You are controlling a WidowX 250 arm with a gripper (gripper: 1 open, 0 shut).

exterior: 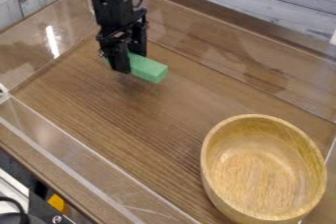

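Observation:
My black gripper (122,55) reaches down from the top left, shut on a green block (147,69), whose right part sticks out from the fingers. The block is held over the wooden table (157,130) in its upper-left area; its exact height above the surface is hard to tell.
A large round wooden bowl (262,169) stands at the lower right. The middle and upper right of the table are clear. Pale plank walls line the back and left, and some cables show at the bottom-left edge.

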